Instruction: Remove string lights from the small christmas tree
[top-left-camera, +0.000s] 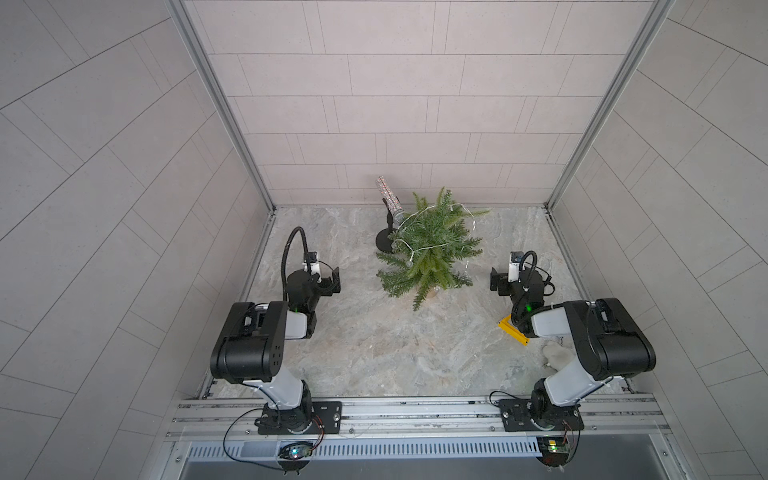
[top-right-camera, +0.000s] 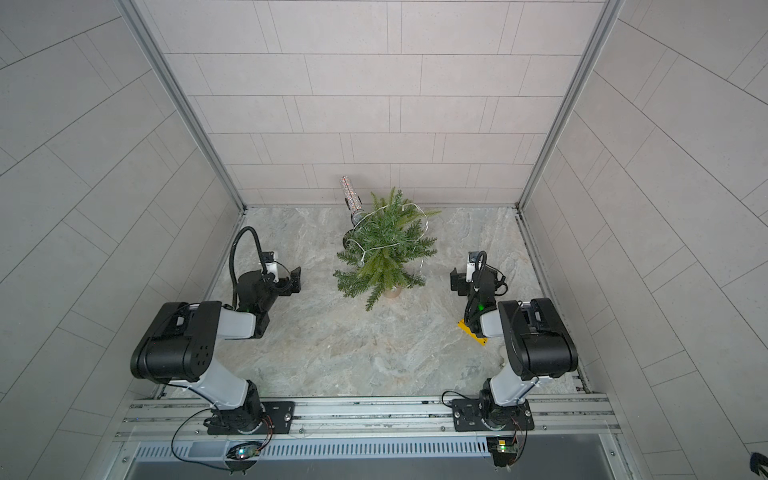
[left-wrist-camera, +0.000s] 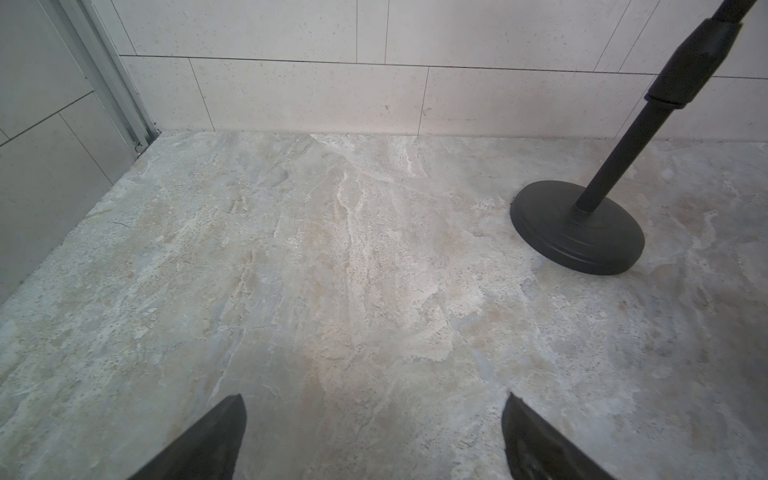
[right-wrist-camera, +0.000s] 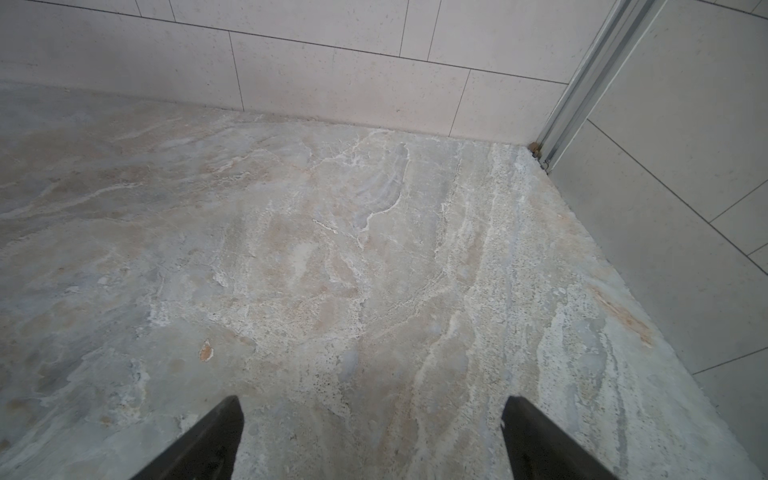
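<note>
The small christmas tree (top-left-camera: 430, 256) stands at the middle back of the marble floor, a pale string of lights (top-right-camera: 363, 249) looped over its branches. Behind it on the left, a black stand (left-wrist-camera: 576, 228) carries a tilted, speckled tube (top-left-camera: 386, 190), beside which the string runs. My left gripper (top-left-camera: 329, 281) is open and empty, left of the tree and apart from it. My right gripper (top-left-camera: 500, 281) is open and empty to the tree's right, also apart from it. The wrist views show only floor, walls and, on the left, the stand between or beyond the fingers.
A yellow object (top-left-camera: 513, 329) lies under the right arm, with a pale item (top-left-camera: 557, 356) near it. Tiled walls enclose the back and sides. The front middle of the floor (top-left-camera: 408, 352) is clear.
</note>
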